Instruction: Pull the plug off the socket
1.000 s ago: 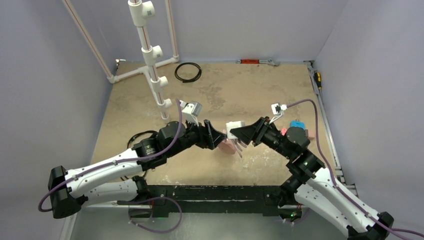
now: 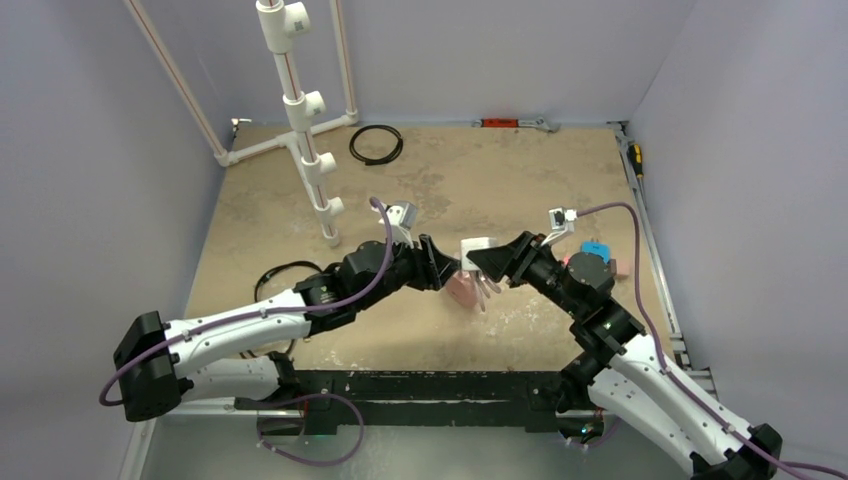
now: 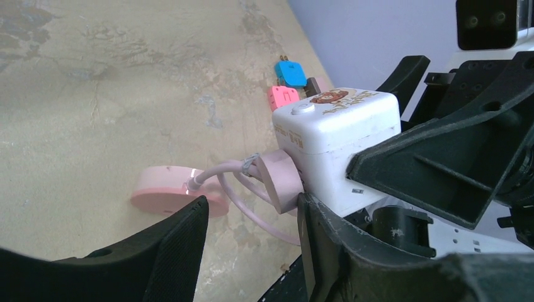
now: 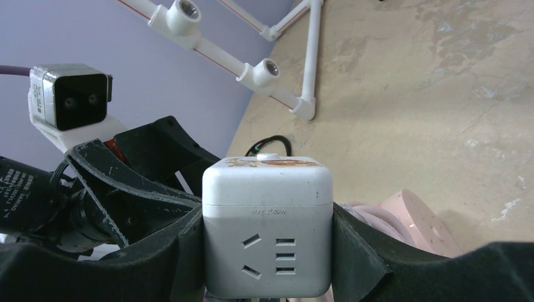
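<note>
A white socket block (image 3: 334, 132) is held by my right gripper, which is shut on it, a finger on either side. A pale pink plug (image 3: 280, 179) sits against the block's face, its cable tied and looping down toward a pink round piece (image 3: 160, 195) below. My left gripper is part open just short of the plug, one fingertip at the plug's lower edge; whether it touches, I cannot tell. In the top view both grippers meet near the middle of the board.
Blue (image 3: 289, 73) and pink (image 3: 280, 97) plugs lie on the right of the board (image 2: 470, 180). A white pipe frame (image 2: 310, 165) stands at back left, beside black cable coils (image 2: 375, 158). A red-handled wrench lies at the back middle.
My left arm has moved right and slightly up in the top view, closer to the plug. The right gripper with the socket has shifted slightly right.
</note>
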